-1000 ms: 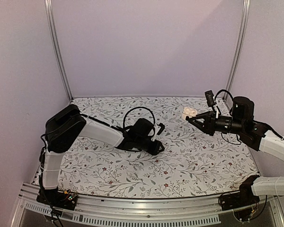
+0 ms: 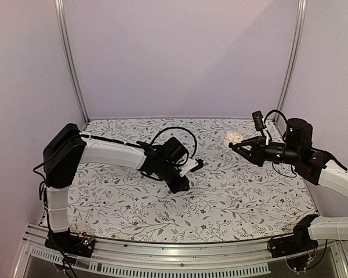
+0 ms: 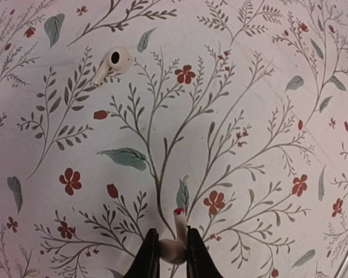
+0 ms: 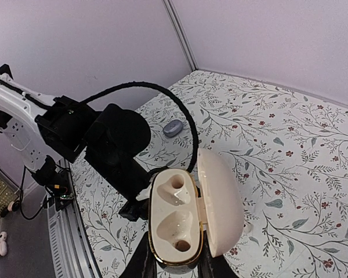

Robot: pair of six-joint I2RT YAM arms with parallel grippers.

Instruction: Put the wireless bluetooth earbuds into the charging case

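Observation:
My right gripper is shut on the white charging case (image 4: pixel 175 223), holding it above the table; its lid (image 4: pixel 220 202) stands open and both earbud wells look empty. My left gripper is shut on one white earbud (image 3: pixel 174 250), its head between the fingertips and its stem pointing away, with a red mark at the tip. The other earbud (image 3: pixel 117 59) lies on the table, at the upper left of the left wrist view. From above, the left gripper (image 2: pixel 185 186) is low over the middle of the table, left of the raised case (image 2: pixel 234 138).
A flower-patterned sheet covers the table (image 2: pixel 162 217), with pale walls at the back and sides. A small grey oval object (image 4: pixel 173 128) shows beyond the left arm in the right wrist view. The front part of the table is clear.
The right arm and the case have hardly moved.

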